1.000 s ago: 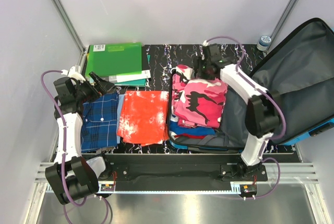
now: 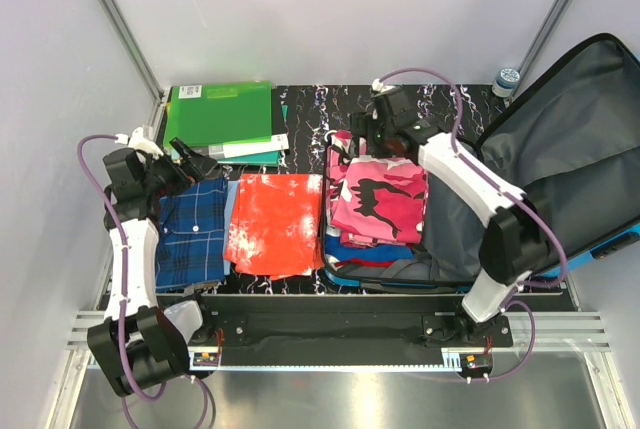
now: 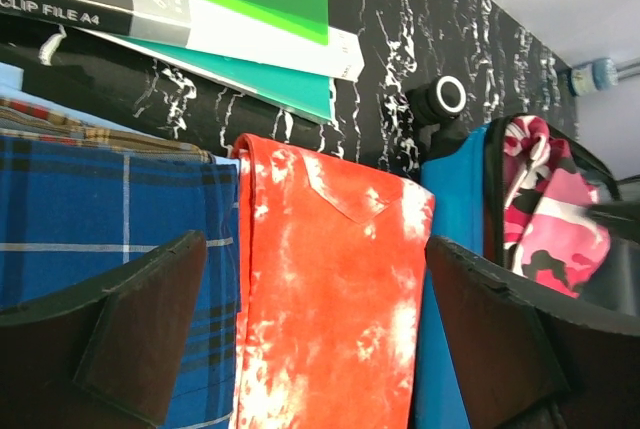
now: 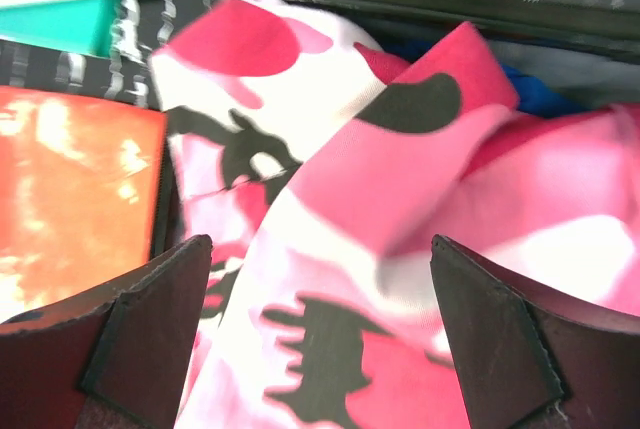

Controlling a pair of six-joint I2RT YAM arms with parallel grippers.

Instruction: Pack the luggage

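In the top view the open suitcase (image 2: 455,239) holds a pink camouflage garment (image 2: 378,199), lying folded on blue and red clothes (image 2: 372,252). Over that garment's back edge is my right gripper (image 2: 366,131). The right wrist view shows its fingers wide apart, with a raised fold of pink cloth (image 4: 400,164) rising just ahead of the gap; whether they touch it is hard to tell. My left gripper hangs open and empty above the blue plaid cloth (image 3: 100,209) and the folded orange-red cloth (image 3: 320,279), left of the suitcase.
Green folders (image 2: 220,114) are stacked at the back left. A small black cylinder (image 3: 440,99) stands near the suitcase's back left corner. The suitcase lid (image 2: 585,149) leans up at the right. A white-lidded jar (image 2: 506,80) sits at the back.
The right gripper and the pink garment's upper layer shifted left. My left arm has stayed still.
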